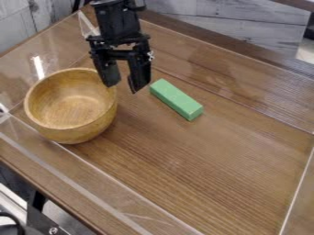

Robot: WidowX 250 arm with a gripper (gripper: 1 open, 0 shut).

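Note:
My black gripper (121,70) hangs over the table at the upper middle, its fingers open, just right of the rim of a round wooden bowl (72,127). A green rectangular block (175,99) lies on the table to the right of the gripper, apart from it. Nothing shows between the fingers.
The wooden table (208,174) is otherwise bare across the right and front. The bowl takes up the left side; a pale edge borders the table at the far left and the right.

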